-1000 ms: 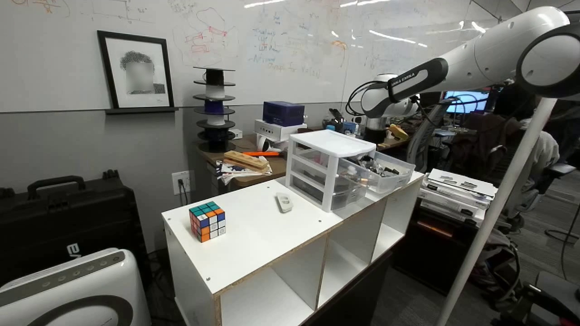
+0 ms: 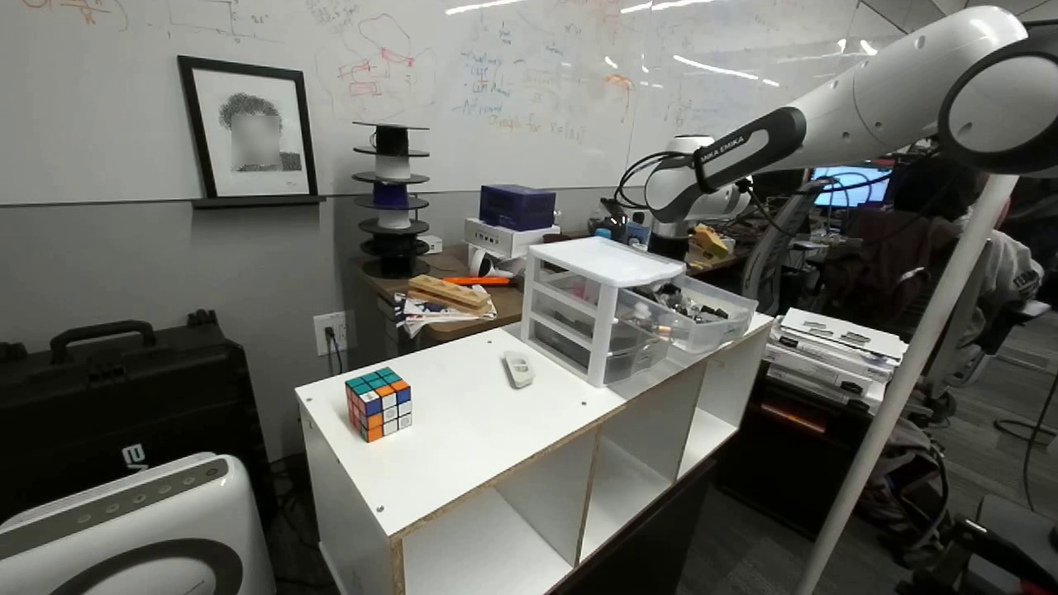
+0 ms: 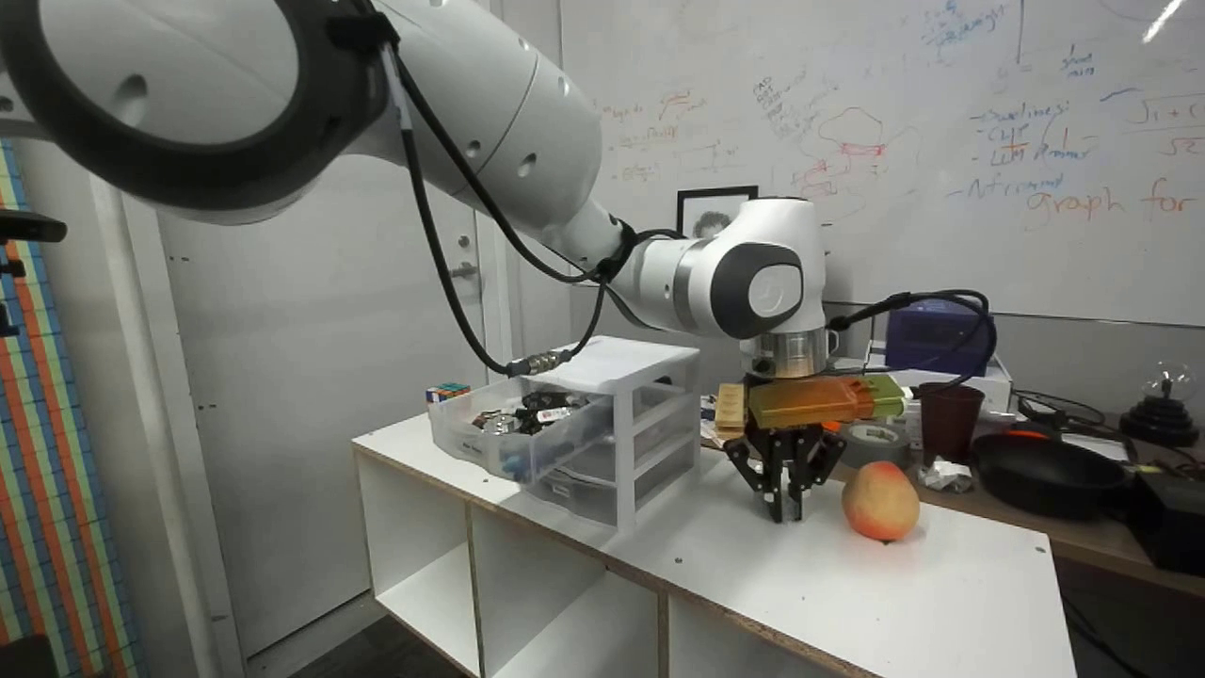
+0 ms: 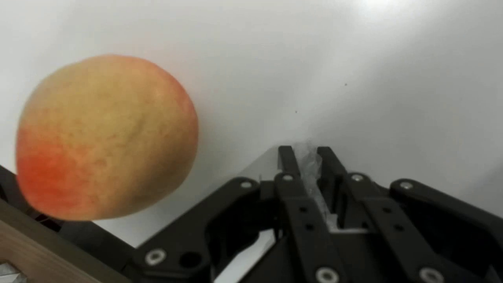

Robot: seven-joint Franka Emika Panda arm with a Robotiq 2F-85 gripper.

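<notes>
In exterior view 2, my gripper (image 3: 787,510) points straight down, low over the white shelf top (image 3: 972,576), between the drawer unit (image 3: 618,373) and a peach (image 3: 881,502). The wrist view shows its dark fingers close together on a clear, crinkled piece of plastic (image 4: 309,166), whose exact kind I cannot tell. That same view has the yellow-red peach (image 4: 108,136) resting to the left, apart from the fingers. Exterior view 1 hides the gripper behind the drawer unit (image 2: 605,259).
An open clear drawer (image 3: 514,435) full of small parts juts from the unit. Beyond it are a Rubik's cube (image 2: 378,403) and a white remote (image 2: 517,370). A black pan (image 3: 1048,473) and a dark red cup (image 3: 949,420) stand on the desk behind. Bare shelf top lies in front of the peach.
In exterior view 1 the arm and its wrist have shifted slightly left. The drawer unit, cube and remote have stayed put.
</notes>
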